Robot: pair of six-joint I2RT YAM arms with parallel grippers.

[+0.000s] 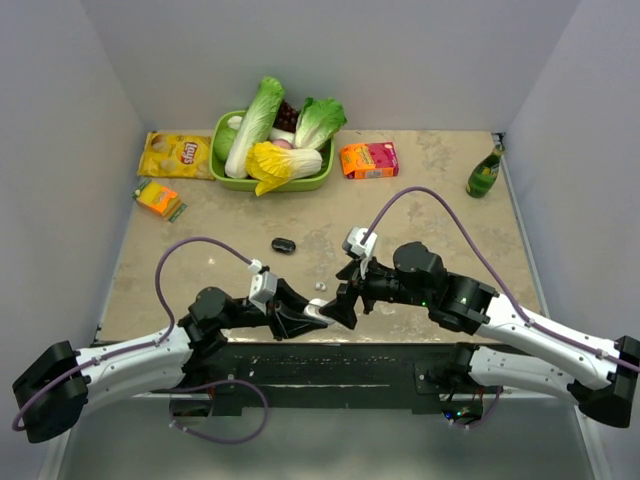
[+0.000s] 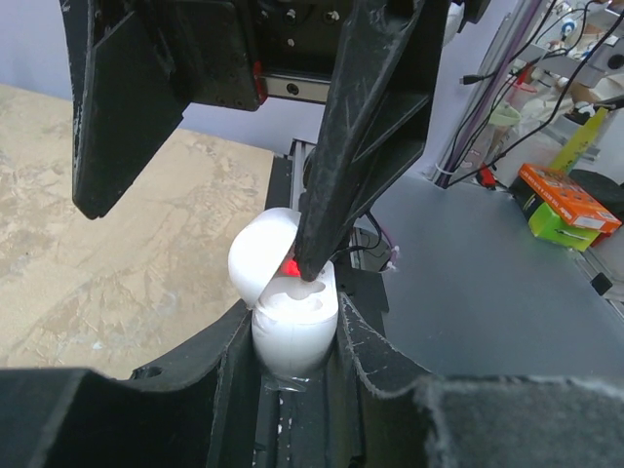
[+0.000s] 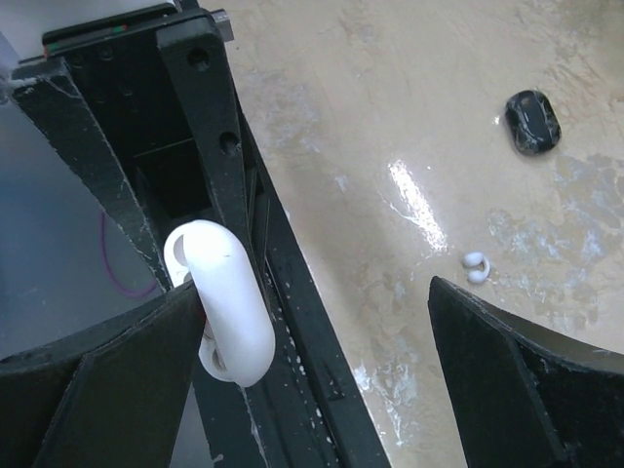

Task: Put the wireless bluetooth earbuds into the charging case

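The white charging case (image 2: 295,336) is held in my left gripper (image 1: 314,316), which is shut on its body. Its lid (image 2: 261,255) stands partly raised, and a bit of red shows inside. My right gripper (image 1: 343,291) is open around the case's lid end; in the left wrist view one of its fingers (image 2: 356,136) reaches down into the gap beside the lid, while the other stands apart. A small white curved earbud (image 3: 476,266) lies on the table (image 3: 361,127), right of the case in the right wrist view. Whether earbuds sit inside the case cannot be told.
A black mouse-like object (image 1: 284,245) lies mid-table. The tiny white earbud rests farther right and nearer the front. At the back are a green vegetable basket (image 1: 232,184), a chip bag (image 1: 174,156) and an orange-red box (image 1: 369,160); a green bottle (image 1: 485,172) stands right.
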